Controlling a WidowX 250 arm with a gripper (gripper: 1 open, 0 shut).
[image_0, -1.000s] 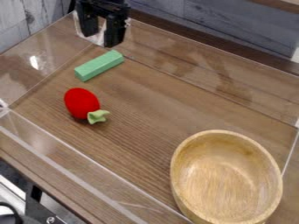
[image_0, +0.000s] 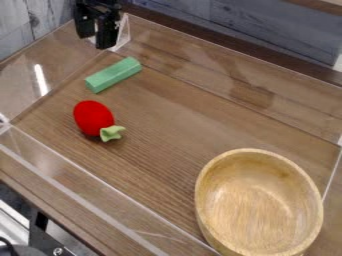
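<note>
My dark gripper (image_0: 98, 32) is at the top left of the camera view, above and behind a green bar-shaped object (image_0: 112, 74) lying on the wooden table. Its fingers are small and dark, with nothing visible held between them. Below the green bar lies a red rounded object (image_0: 94, 118) with a light green tip.
A large pale wooden bowl (image_0: 258, 158) fills the lower right. The middle and upper right of the table (image_0: 214, 80) are clear. A light wall edge runs along the upper left.
My gripper has moved left along the back of the table. The green bar, red object and bowl have not moved.
</note>
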